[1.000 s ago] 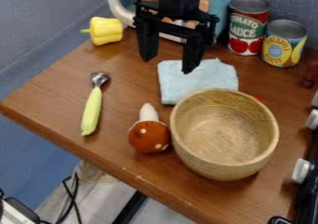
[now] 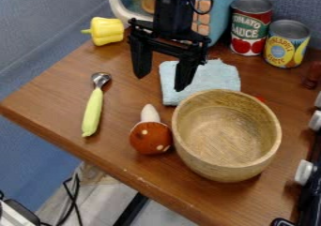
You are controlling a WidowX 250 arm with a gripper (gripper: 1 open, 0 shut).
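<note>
My black gripper (image 2: 160, 72) hangs over the back middle of the wooden table, fingers pointing down and spread wide apart with nothing between them. Its right finger is in front of a folded light-blue cloth (image 2: 209, 78). In front of the cloth are a wooden bowl (image 2: 223, 145) and a brown-capped toy mushroom (image 2: 152, 138). A green-handled scoop (image 2: 93, 111) lies on the left.
A yellow pepper (image 2: 108, 30) sits at the back left edge. A tomato can (image 2: 250, 28) and a yellow can (image 2: 287, 47) stand at the back right, beside a teal toy appliance (image 2: 216, 14). The left corner of the table (image 2: 56, 98) is clear.
My gripper has shifted slightly left and lower over the last second. The objects on the table have not visibly moved.
</note>
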